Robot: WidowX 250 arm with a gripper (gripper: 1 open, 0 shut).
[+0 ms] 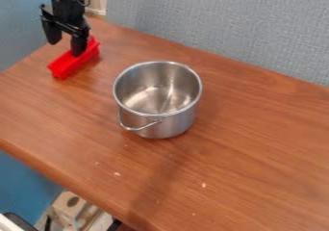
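Observation:
My black gripper (67, 38) is at the upper left, open, its fingers over a red block-like object (69, 63) lying on the wooden table near its left edge. Whether the fingertips touch the red object is hard to tell. To the right stands a steel pot (157, 98) with a wire handle at its front left.
The wooden table (244, 167) is bare on the right and in front. A grey padded wall (238, 28) runs along the back. Some wooden hardware (71, 206) shows below the table's left edge.

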